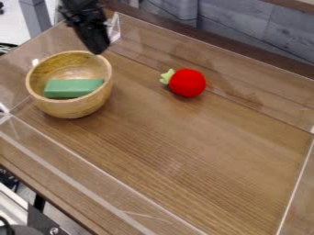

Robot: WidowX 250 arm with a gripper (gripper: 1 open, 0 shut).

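A wooden bowl (91,66) sits on the left side of the table, with a green block (72,88) lying inside it. A red tomato-like object (186,83) with a pale green top rests to the right. My gripper (94,44) is at the top edge above the bowl's far rim, blurred and partly out of frame; whether it is open or shut is hard to make out.
The wooden table (221,165) is clear across the right and lower parts. The table's edge runs along the lower left, with dark floor beyond.
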